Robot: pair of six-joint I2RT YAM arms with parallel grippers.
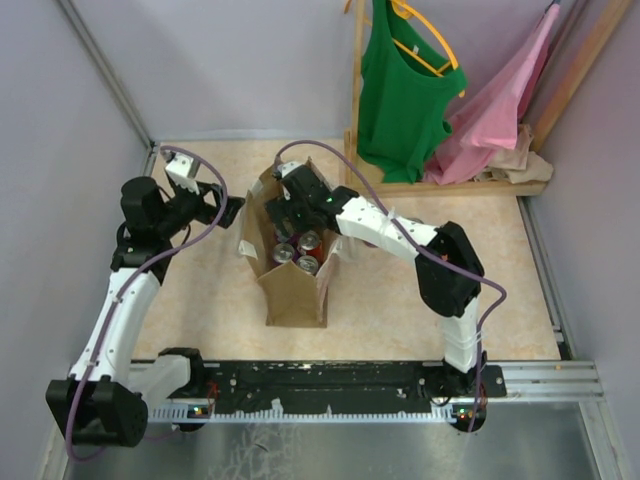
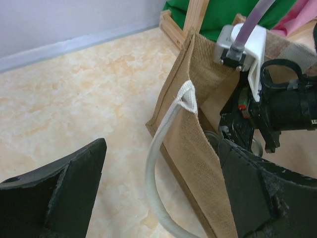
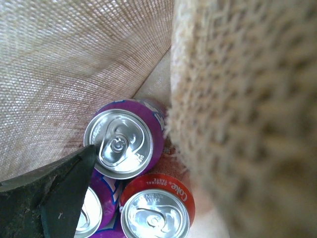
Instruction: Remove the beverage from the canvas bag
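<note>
The canvas bag (image 1: 296, 306) stands open at the table's middle, with several cans inside. In the right wrist view a purple can (image 3: 119, 141) stands against the bag wall, a red Coke can (image 3: 156, 213) beside it, another purple can (image 3: 89, 213) partly covered. My right gripper (image 1: 290, 216) is open inside the bag's mouth; one finger (image 3: 64, 186) reaches to the first purple can's lid, the other is hidden by the burlap in that view. Left of the bag, my left gripper stands open, its fingers wide apart, bag wall and pale handle (image 2: 154, 163) visible beyond.
A wooden rack (image 1: 450, 188) with a green top (image 1: 405, 95) and pink cloth (image 1: 490, 125) stands behind right. Some objects on the table right of the bag are mostly covered by my right arm. The table (image 1: 195, 315) left of the bag is bare.
</note>
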